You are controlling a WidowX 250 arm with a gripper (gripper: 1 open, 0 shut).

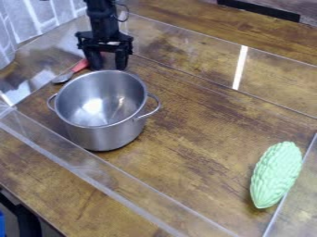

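Note:
The black gripper (104, 57) is low at the back left, just behind a large steel pot (104, 124) with two side handles; its fingers are open. A utensil with a red handle (80, 66) and a metal end lies beside it, left of the gripper and behind the pot. A pale green bitter-melon-like object (275, 174) lies at the right front.
The wooden table (198, 120) has clear room in the middle and right. Clear plastic panels or strips run along the left, back and right. A white tape strip (242, 67) lies at the back right.

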